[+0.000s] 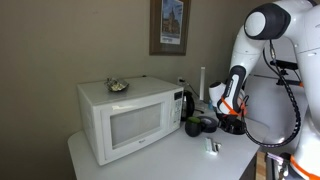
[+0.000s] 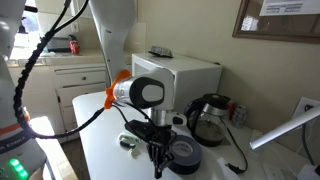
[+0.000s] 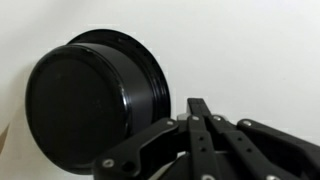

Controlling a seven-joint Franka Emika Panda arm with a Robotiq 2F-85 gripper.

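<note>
My gripper is shut, and nothing shows between its fingers. In the wrist view a glossy black pot lies to the left of the fingertips, its round dark base turned toward the camera; the gripper's body overlaps its lower right edge. The second exterior view shows the gripper low over the table, in front of the dark pot. From the first exterior view, the fingertips are too small to make out clearly.
A white microwave stands on the table, with a metal bowl on top. Near the pots sit small items. A glass-sided pot stands behind the dark one. The table's front left is clear.
</note>
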